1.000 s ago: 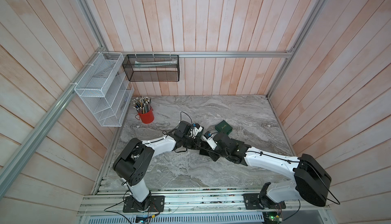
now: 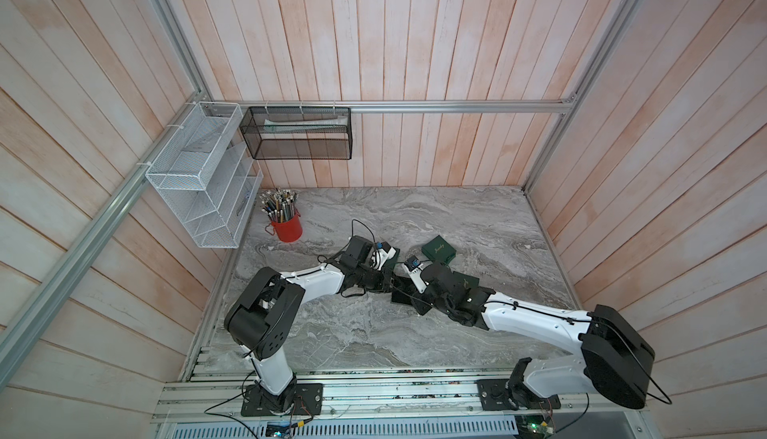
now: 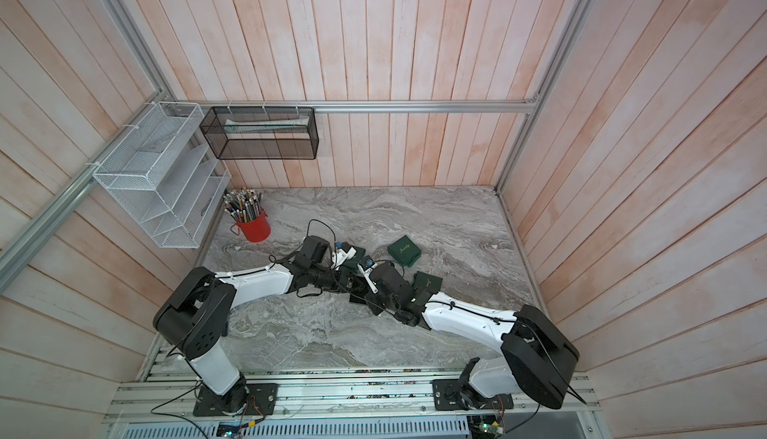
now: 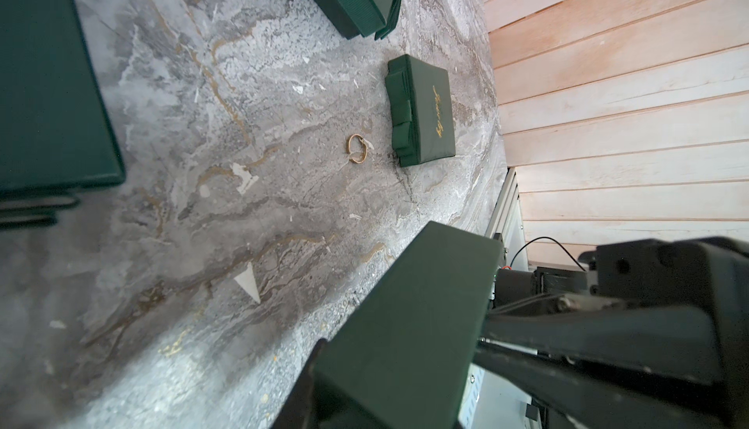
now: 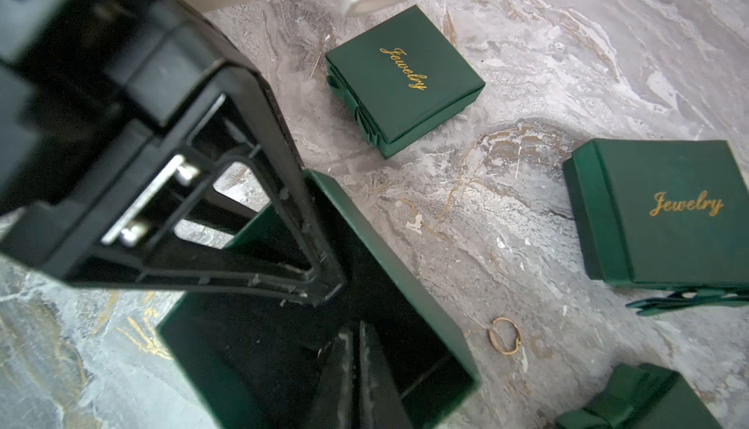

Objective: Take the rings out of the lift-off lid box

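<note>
An open dark green box (image 5: 437,308) fills the lower middle of the right wrist view, its lid off and its inside black. My left gripper is shut on the box's wall, one finger reaching inside. In the left wrist view, the tilted box (image 4: 417,327) shows its outer side. My right gripper reaches down into the box with its fingers (image 5: 339,382) only slightly apart; no ring shows between them. A gold ring (image 5: 504,336) lies on the table beside the box. Any ring within the dark interior cannot be made out.
Closed green jewelry boxes (image 5: 405,77) stand on the table behind and right of the held box. A red brush pot (image 2: 287,227) is at the back left. The front of the table is clear.
The right arm has shifted slightly since about a second ago, its gripper still at the box. The left arm barely moves, staying at the box.
</note>
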